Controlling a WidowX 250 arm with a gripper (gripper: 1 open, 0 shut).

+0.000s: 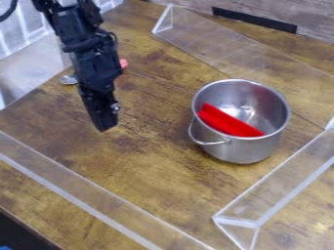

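Observation:
My gripper (pixel 107 121), black, hangs over the left part of the wooden table (pixel 144 186), shut with nothing visible between its fingers. A small pink object (pixel 121 63) lies behind the arm, partly hidden. On the right stands a steel pot (pixel 237 146) with a side handle, holding a long red object (pixel 228 120).
Clear plastic barriers border the table at the back (pixel 216 44), lower left and right (pixel 274 195). The middle of the wood, between gripper and pot, is bare, as is the front area.

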